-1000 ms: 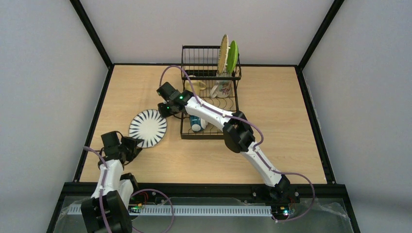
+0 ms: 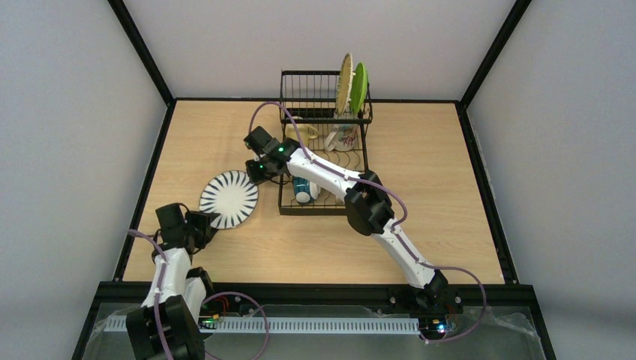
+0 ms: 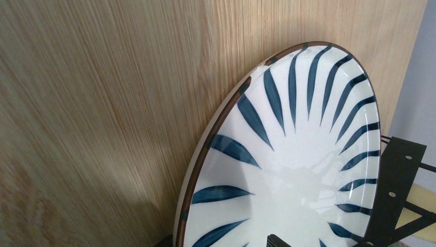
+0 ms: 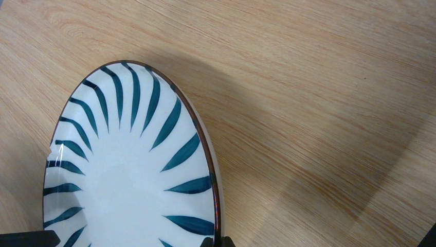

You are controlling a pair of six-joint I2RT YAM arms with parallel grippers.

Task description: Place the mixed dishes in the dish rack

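Note:
A round white plate point(image 2: 229, 199) with dark blue stripes and a brown rim is on the left half of the table. My right gripper point(image 2: 255, 174) is at its upper right edge; in the right wrist view its small fingertips point(image 4: 228, 242) flank the rim closely, shut on it. At the plate's lower left edge, my left gripper point(image 2: 214, 219) stands open; its fingertips point(image 3: 277, 241) lie on both sides of the rim with a wide gap. The black wire dish rack point(image 2: 324, 211) stands right of the plate, partly hidden by my right arm.
A beige plate point(image 2: 344, 84) and a green plate point(image 2: 361, 88) stand upright in the rack's upper tier. Below are a yellow cup point(image 2: 306, 135), a white patterned cup point(image 2: 345, 137) and a blue-and-white cup point(image 2: 302, 189). Bare table lies to the right of the rack.
Hardly anything differs. The left gripper has shifted very slightly at the plate's edge; the plate and right arm look almost unchanged.

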